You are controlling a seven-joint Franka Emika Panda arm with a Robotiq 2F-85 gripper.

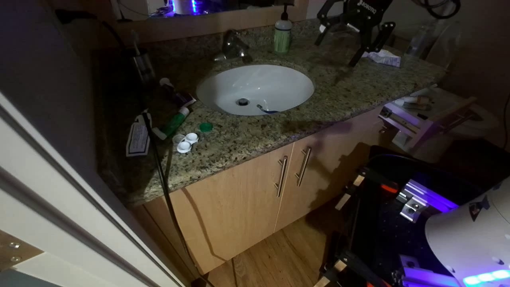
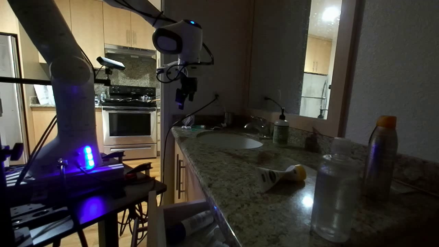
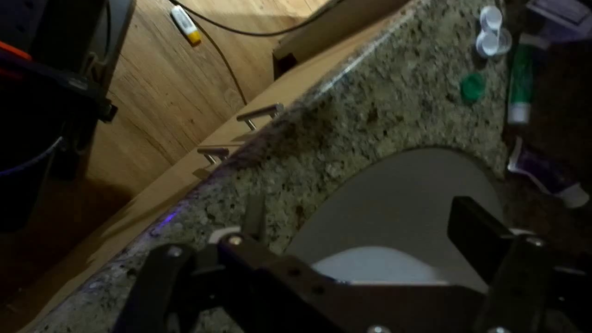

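My gripper (image 1: 335, 53) hangs in the air above the granite counter, to the right of the sink in exterior view 1. Its two fingers stand wide apart, open, and nothing shows between them. In the wrist view the gripper has the white sink (image 3: 383, 263) and the counter below it. A toothbrush (image 1: 265, 110) lies inside the sink basin (image 1: 287, 88). Left of the basin are a white contact lens case (image 1: 184, 146), its green cap (image 1: 206, 126), a green tube (image 1: 175, 122) and a dark purple tube (image 1: 184, 98).
A soap pump bottle (image 1: 282, 37) stands behind the sink beside the faucet (image 1: 234, 46). A white tube with a yellow cap (image 2: 284, 176), a clear bottle (image 2: 335, 197) and a spray can (image 2: 381, 158) occupy the counter's other end. An open drawer (image 1: 420, 117) juts out below the counter.
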